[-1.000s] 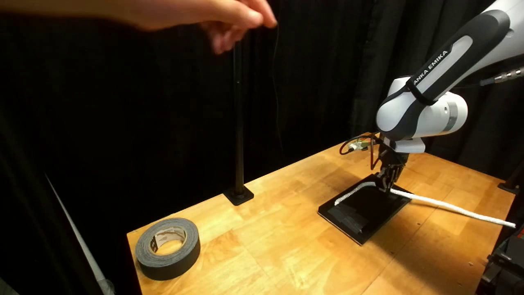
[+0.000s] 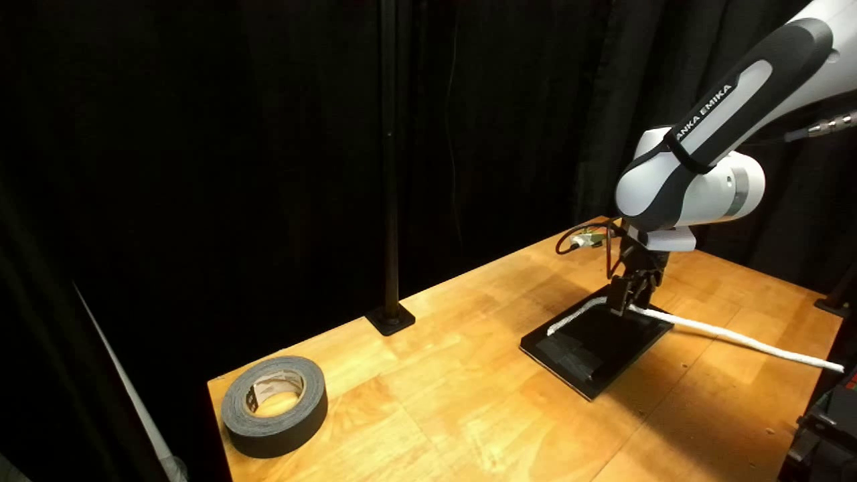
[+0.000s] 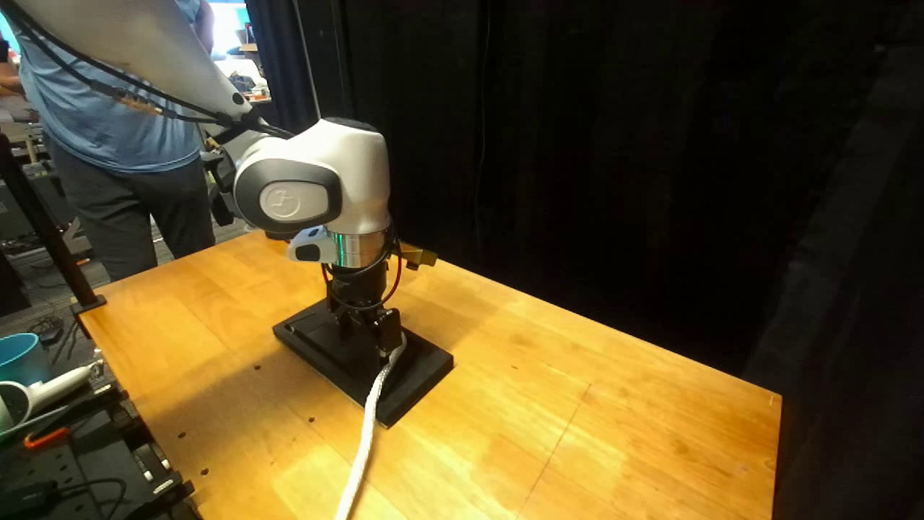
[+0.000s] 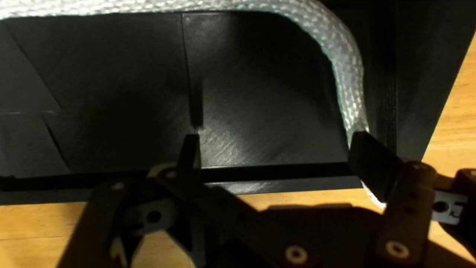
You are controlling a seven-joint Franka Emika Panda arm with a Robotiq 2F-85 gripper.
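My gripper is open, low over a flat black board [image 2: 588,353], with nothing held between its fingers. A white braided rope [image 4: 348,76] bends across the board and runs down under the right-hand finger [image 4: 372,160] in the wrist view. Whether that finger touches the rope is unclear. One short end of the rope [image 2: 574,316] rests on the board in exterior view 1. Its long part trails off the board over the wooden table, towards the near side in exterior view 2. Part of the rope is hidden behind the fingers.
A roll of dark grey tape [image 2: 275,434] lies at the left corner of the wooden table [image 2: 450,385] in exterior view 1. A black post [image 2: 390,313] stands on the table's edge. Beside the table is a cart [image 3: 78,468] with several items. Much of the tabletop is clear.
A person's hand at the top of exterior view 1 is gone. My gripper's fingers look farther apart, in nearly the same place. The rope, board and tape look unmoved.
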